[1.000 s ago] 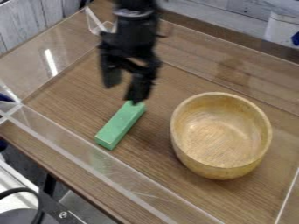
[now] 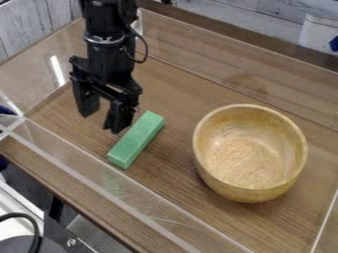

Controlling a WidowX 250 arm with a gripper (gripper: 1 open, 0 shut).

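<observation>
My black gripper (image 2: 103, 111) hangs low over the left part of the wooden table, its fingers spread open with nothing visible between them. A green rectangular block (image 2: 134, 140) lies flat just right of and below the gripper. A wide tan bowl (image 2: 250, 158) sits at the right.
The table (image 2: 211, 59) is mostly clear at the back. A white container (image 2: 318, 32) is cut off at the top right edge. Black cables (image 2: 19, 227) lie at the lower left, off the wood.
The arm has moved from the middle toward the left, and now appears sharp where it was blurred. The green block and bowl look unmoved.
</observation>
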